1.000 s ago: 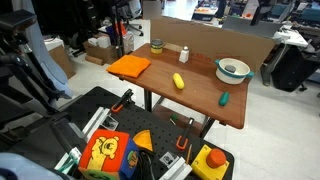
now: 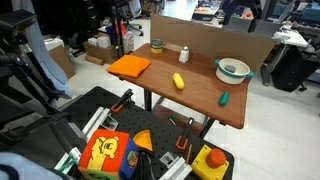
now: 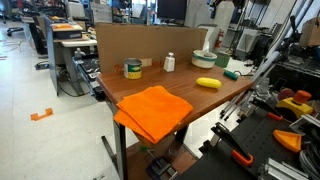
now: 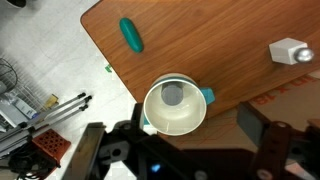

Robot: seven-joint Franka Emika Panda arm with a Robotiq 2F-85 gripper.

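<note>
A white pot (image 2: 234, 68) with teal handles stands on the brown table (image 2: 205, 92) at its far right. From the wrist view, I look down into the pot (image 4: 178, 118), where a round grey thing (image 4: 172, 94) lies inside near the rim. My gripper is open over the pot, its dark fingers (image 4: 262, 132) spread wide with nothing visible between them. A green object (image 4: 131, 35) lies on the table beside the pot. A yellow object (image 2: 178, 81) rests nearer the table's middle. At the back stands a small white bottle (image 2: 184, 55).
An orange cloth (image 3: 153, 110) covers the table's left end, with a can (image 3: 132, 69) behind it. Cardboard panels (image 3: 120, 45) wall off the back. A black perforated bench (image 2: 150, 125) holding toy blocks sits in front.
The dark arm at the top of exterior view 1 has shifted slightly left and shows more of itself. The objects on the table have not moved.
</note>
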